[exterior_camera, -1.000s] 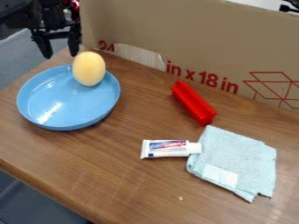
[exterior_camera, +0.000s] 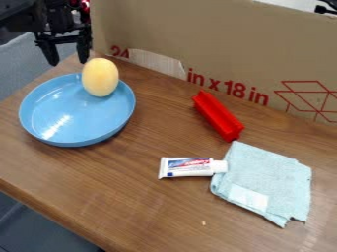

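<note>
My black gripper hangs at the top left, open, above and behind a blue plate. A pale yellow ball rests at the plate's back right. A red block lies right of centre. A white toothpaste tube lies at the front, beside a folded light-blue cloth on the right.
A large cardboard panel stands along the back of the wooden table. The centre and front left of the table are bare. The table's edge runs along the left.
</note>
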